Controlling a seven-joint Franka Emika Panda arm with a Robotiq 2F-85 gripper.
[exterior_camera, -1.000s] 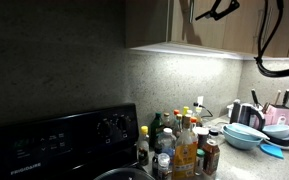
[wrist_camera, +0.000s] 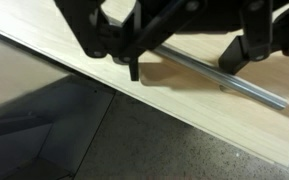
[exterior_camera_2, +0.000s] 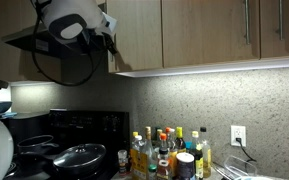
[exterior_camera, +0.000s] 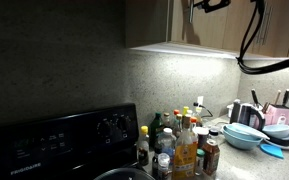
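Observation:
In the wrist view, a straight metal handle (wrist_camera: 224, 78) runs diagonally across a light wood cabinet door (wrist_camera: 164, 92). My gripper is at this handle with its dark fingers (wrist_camera: 133, 70) apart, one on each side of the bar. Whether either finger touches the bar cannot be made out. In exterior view 2 the white and black arm (exterior_camera_2: 69, 20) reaches up to the upper cabinet (exterior_camera_2: 136, 40), where the gripper is small and dark against the door.
Below the cabinet, several bottles (exterior_camera: 185, 150) crowd the counter beside the black stove (exterior_camera: 59, 145). A lidded pan (exterior_camera_2: 79, 157) sits on the stove. Blue bowls (exterior_camera: 242, 136) stand farther right. A black cable (exterior_camera: 249, 45) loops in front of the cabinets.
In exterior view 1, the dark arm part and cable at the top have shifted up and to the left across the cabinet. The bottles and bowls have stayed put.

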